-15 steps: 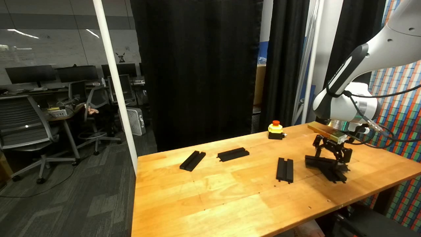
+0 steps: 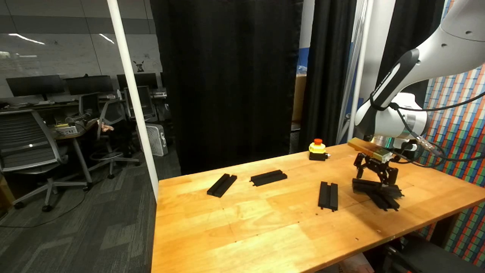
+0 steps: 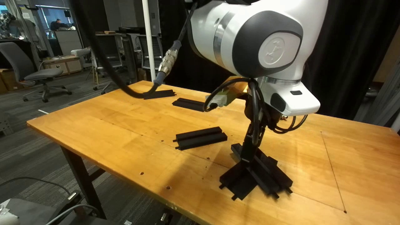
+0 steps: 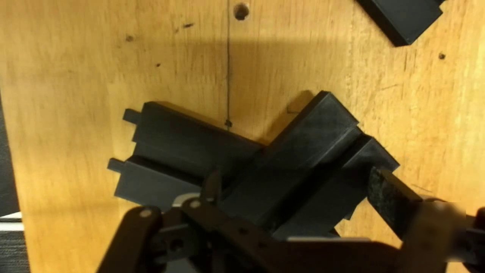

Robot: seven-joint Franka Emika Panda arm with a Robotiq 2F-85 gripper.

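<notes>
Several black grooved track pieces lie in a crossed pile at the table's right side in exterior view 1. In the wrist view, the upper piece (image 4: pixel 318 132) slants across a lower piece (image 4: pixel 172 145) with small end tabs. Over the pile my gripper is open, one finger (image 4: pixel 211 186) near the upper piece's left side and the other finger (image 4: pixel 386 195) by its right edge. Nothing shows clamped. In exterior view 2 the fingers reach down into the pile (image 3: pixel 240 182); whether they touch it I cannot tell.
Separate black pieces lie flat on the table: one near the pile (image 2: pixel 328 195), another at the back (image 2: pixel 269 178), and a third toward the left (image 2: pixel 221 185). A yellow-and-red stop button (image 2: pixel 318 148) stands at the back edge. The table's front left is clear.
My gripper and arm have shifted slightly left in exterior view 1, remaining over the pile. The separate pieces have not moved.
</notes>
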